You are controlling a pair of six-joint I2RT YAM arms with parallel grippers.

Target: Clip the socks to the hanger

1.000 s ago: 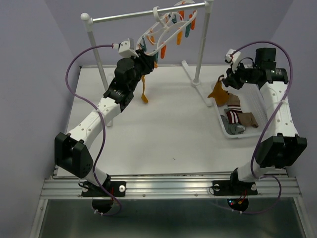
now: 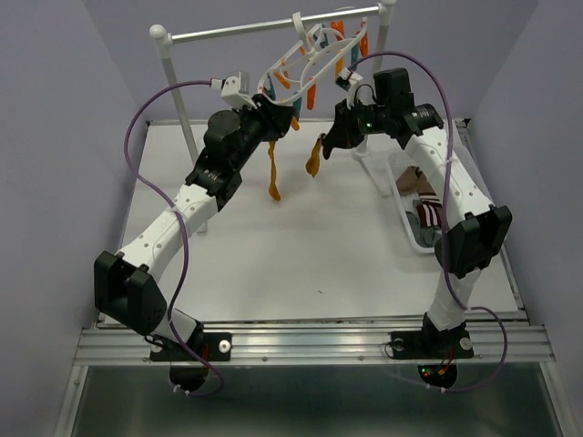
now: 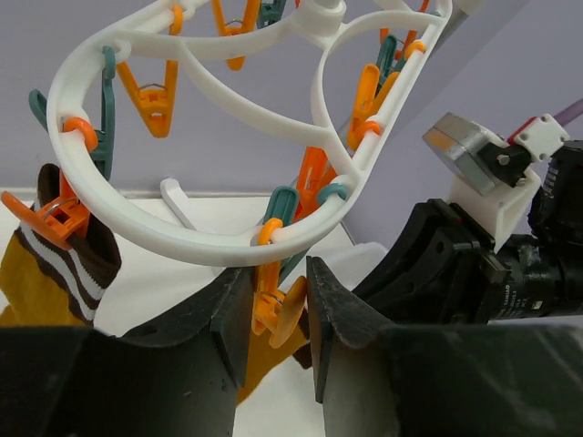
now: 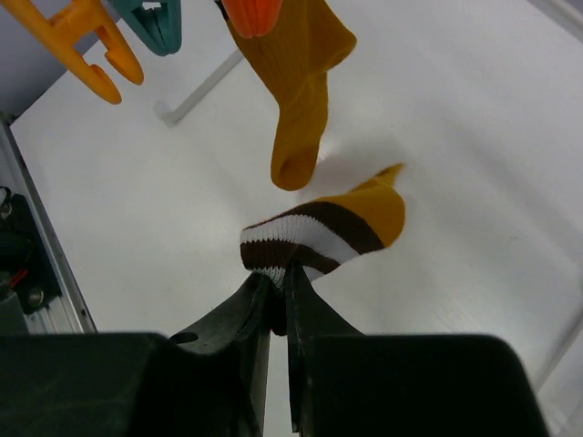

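Note:
The white hanger [image 3: 209, 238] with orange and teal clips hangs from the frame. My left gripper [image 2: 276, 116] is shut on an orange clip [image 3: 268, 300] at the hanger's front. A yellow striped sock [image 3: 59, 273] hangs from a clip at the left. My right gripper [image 2: 330, 138] holds another yellow sock [image 4: 323, 232] by its striped cuff, just right of and below the hanger. In the right wrist view, the hanging sock is beyond the held one.
A white bin [image 2: 405, 226] of brown, grey and striped socks stands at the right. The frame's post [image 2: 182, 109] rises on the left. The middle of the table is clear.
My right gripper has carried the sock leftward from over the bin to near the hanger. My left gripper and the hanger have shifted slightly.

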